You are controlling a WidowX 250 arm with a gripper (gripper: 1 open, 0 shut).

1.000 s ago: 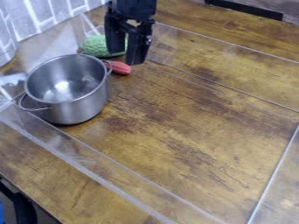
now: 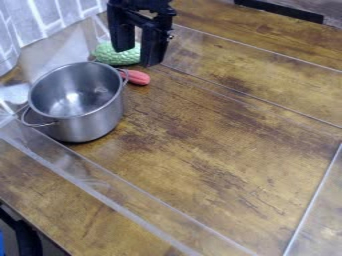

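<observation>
My black gripper (image 2: 139, 42) hangs at the top centre of the view, its two fingers spread apart with nothing visible between them. Below it and to the left stands a steel pot (image 2: 76, 112) with handles on the wooden table. Behind the pot lie a red elongated object (image 2: 135, 76) and a green textured object (image 2: 108, 55), the latter partly behind the gripper.
The wooden table (image 2: 234, 150) is clear across the middle and right, inside clear plastic borders. A pale cloth (image 2: 27, 25) lines the back left, and a dark edge runs at the top right.
My gripper has moved up over about the last second, away from the red and green objects. The pot and the objects have not visibly moved.
</observation>
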